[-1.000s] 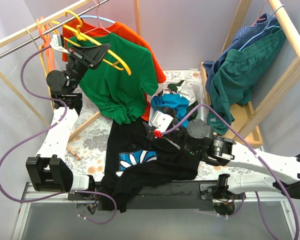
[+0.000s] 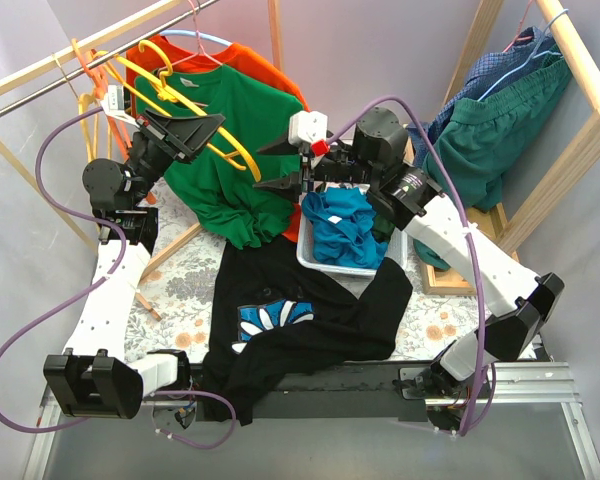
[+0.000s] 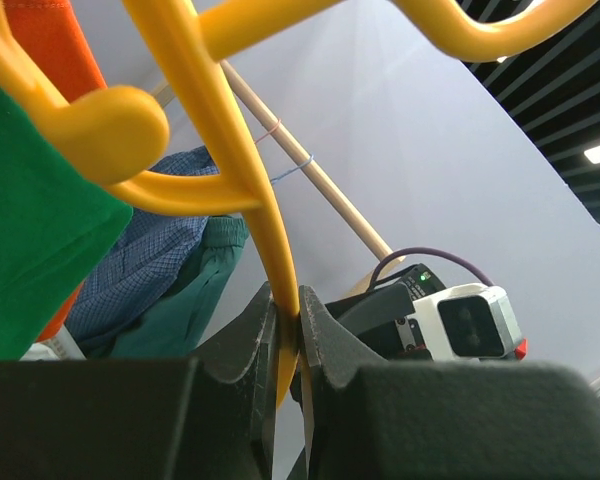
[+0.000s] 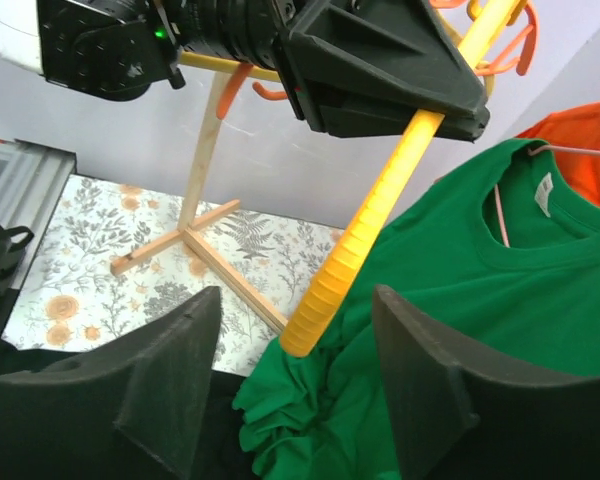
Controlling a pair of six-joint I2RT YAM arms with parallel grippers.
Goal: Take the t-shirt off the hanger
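A bare yellow hanger (image 2: 242,155) slopes down from the rack rail at the upper left, and my left gripper (image 2: 208,130) is shut on it. In the left wrist view the yellow bar (image 3: 265,230) runs down between the closed fingers. Beside the hanger's lower end, my right gripper (image 2: 260,166) is part open. The right wrist view shows the hanger's tip (image 4: 300,338) between the spread fingers, apparently untouched by them. A black garment with a blue and white print (image 2: 280,318) lies crumpled on the table, clear of the hanger.
Green (image 2: 210,120) and orange (image 2: 255,62) shirts hang on the left rack, close behind the grippers. A white basket (image 2: 345,268) of clothes stands at centre. Green shorts (image 2: 505,130) hang on the right rack.
My right gripper has moved up from the table centre to the hanger's end. The left gripper, still on the hanger, has shifted only slightly.
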